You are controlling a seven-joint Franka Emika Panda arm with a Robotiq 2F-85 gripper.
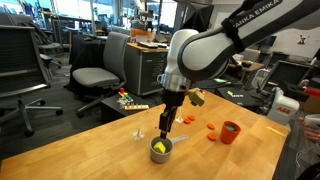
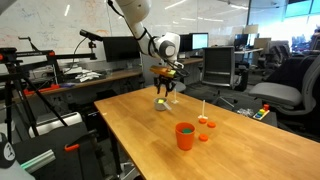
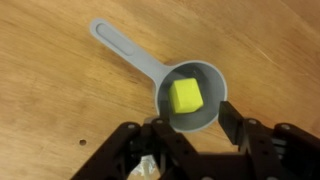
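A grey pot (image 1: pixel 160 153) with a long handle stands on the wooden table. Inside it lies a yellow-green block (image 3: pixel 185 95), resting toward the pot's middle in the wrist view. Just above the pot, my gripper has its dark fingers spread apart with nothing held between them. From the second exterior view, the same pot (image 2: pixel 161 104) is at the far part of the table, beneath the arm.
A red cup (image 1: pixel 230 131) stands to the right of the pot, with several small orange-red pieces (image 1: pixel 211 126) scattered near it. Small white items lie behind the pot. The table's left part is bare in exterior view 1.
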